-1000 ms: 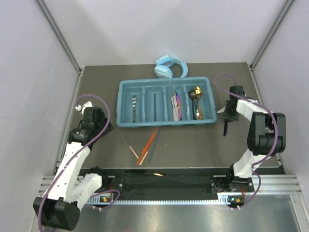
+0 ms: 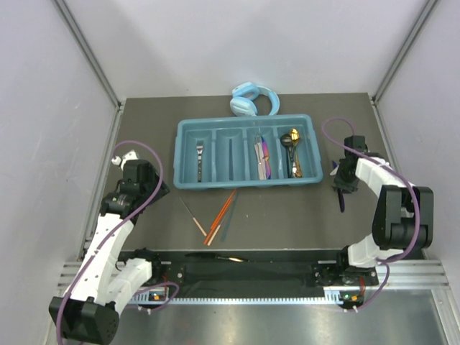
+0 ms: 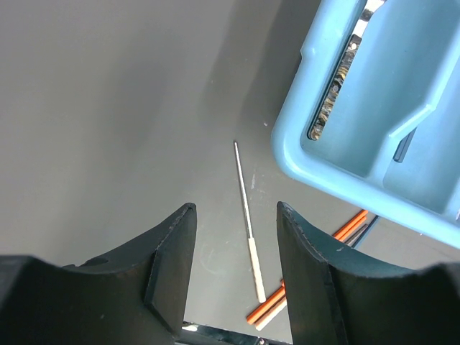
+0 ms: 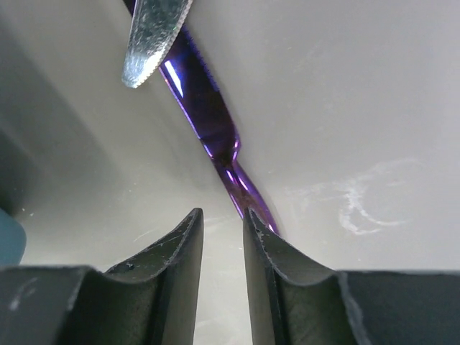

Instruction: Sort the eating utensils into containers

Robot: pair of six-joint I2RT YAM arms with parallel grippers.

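Observation:
The blue divided tray (image 2: 248, 183) holds a fork, a dark utensil, knives and spoons in separate compartments. Below it lie a thin chopstick (image 3: 255, 266), orange chopsticks (image 2: 219, 215) and others. At the right, my right gripper hangs, part open, over a purple knife (image 4: 208, 115), whose lower end lies behind the fingertips; a silver blade (image 4: 154, 39) lies across its upper part. My left gripper stands open at the left of the tray, nothing between its fingers.
Blue headphones (image 2: 253, 97) lie behind the tray. The table is clear at the front left and between tray and front right. Walls enclose the sides and back.
My right gripper has shifted slightly toward the front right, over the purple knife, which now appears a little farther right. The left arm and tray are unchanged.

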